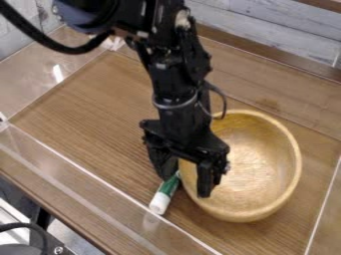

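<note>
My black gripper hangs in the middle of the camera view, open, its two dark fingers low over the left side of a cream oval bowl. A green and white cylindrical object, perhaps a marker, lies on the wooden table just left of the bowl, partly under the left finger. Whether a finger touches either thing I cannot tell.
The wooden table is clear to the left and behind the arm. A clear raised edge runs along the near left, and a black cable lies at the bottom left corner. The bowl fills the right side.
</note>
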